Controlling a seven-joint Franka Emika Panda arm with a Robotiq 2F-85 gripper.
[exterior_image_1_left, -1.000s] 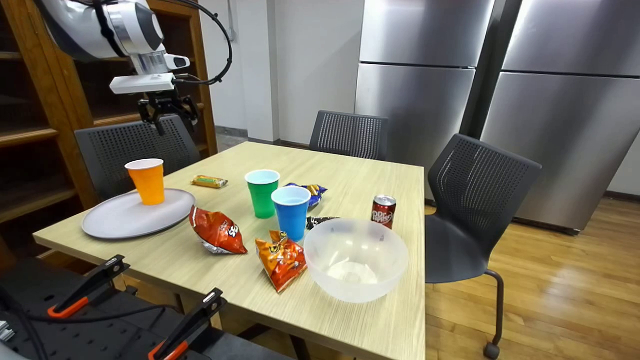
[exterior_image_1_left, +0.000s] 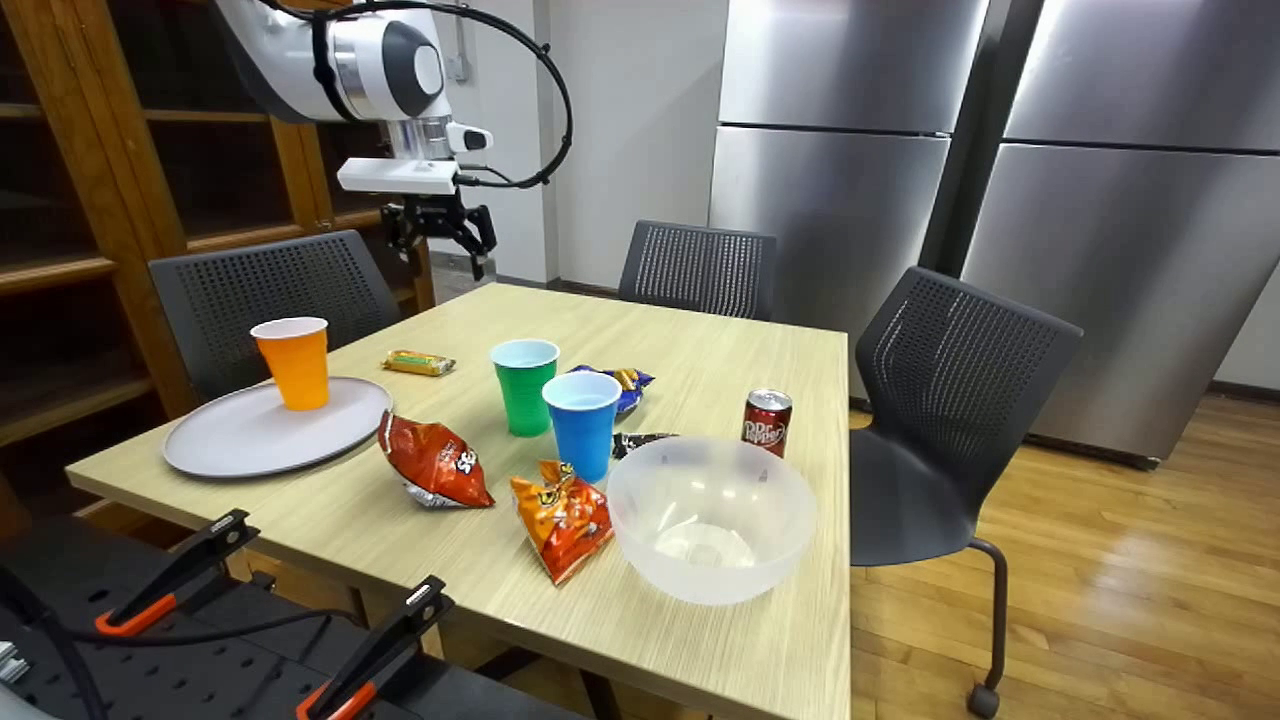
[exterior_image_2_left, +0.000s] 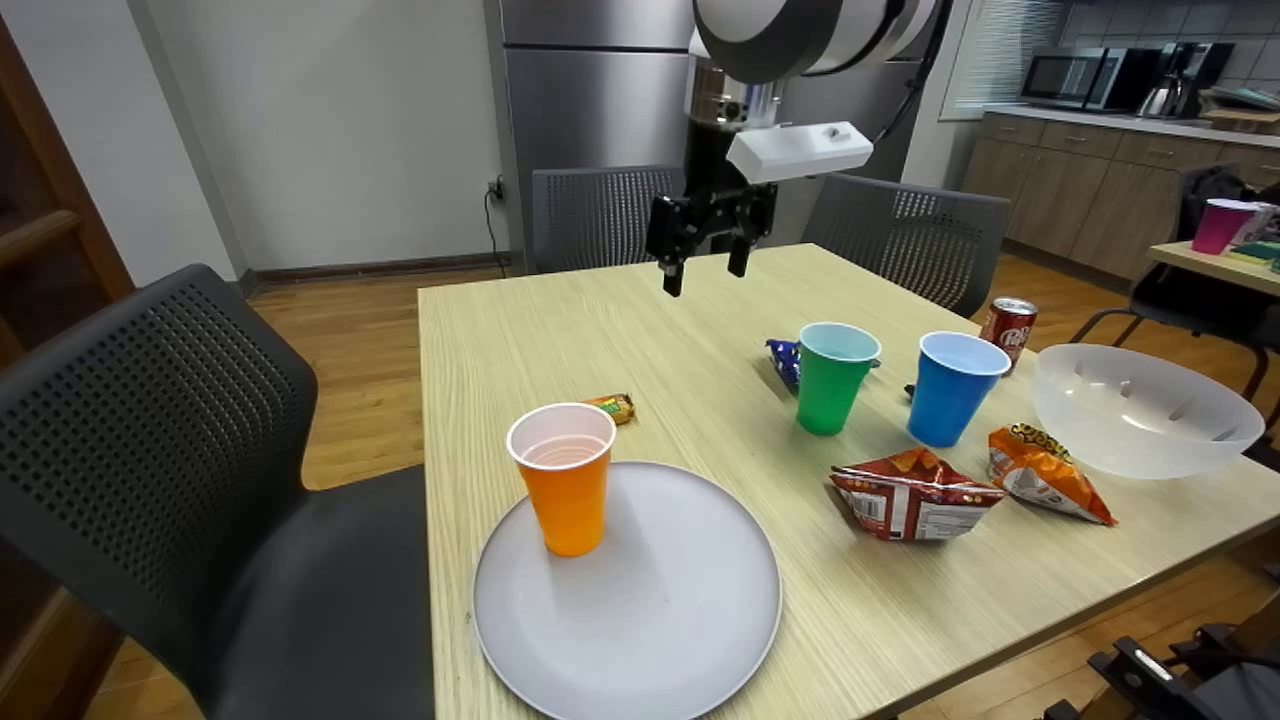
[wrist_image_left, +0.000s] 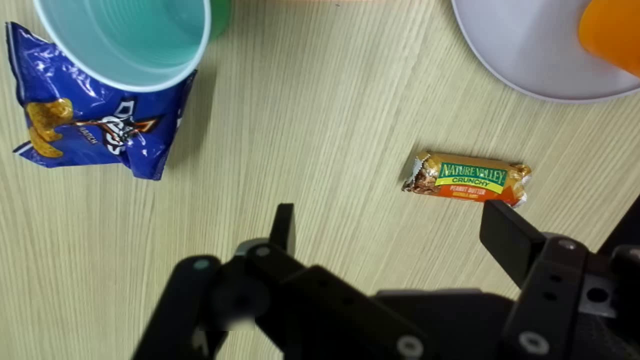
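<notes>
My gripper is open above the table, its two black fingers wide apart and only bare tabletop visible between them. In the wrist view a granola bar (wrist_image_left: 468, 178) lies just beyond the right finger, and a blue chip bag (wrist_image_left: 102, 120) is off to the upper left beside a green cup (wrist_image_left: 219, 18). An orange cup (exterior_image_2_left: 573, 504) stands on a grey plate (exterior_image_2_left: 684, 624). A blue cup (exterior_image_1_left: 584, 444) is upright near the green one. Close to it lie a red chip bag (exterior_image_1_left: 438, 466) and an orange chip bag (exterior_image_1_left: 561, 524).
A frosted bowl (exterior_image_1_left: 714, 576), empty, occupies the table's near right corner, with a soda can (exterior_image_1_left: 767, 424) behind it. Part of a dark wrapper (exterior_image_1_left: 639, 442) shows by the blue cup. Chairs (exterior_image_1_left: 698, 266) surround the table. Its far portion is clear.
In exterior view 1 my arm and gripper have shifted right and slightly lower, away from above the chair behind the plate. The objects on the table have stayed put.
</notes>
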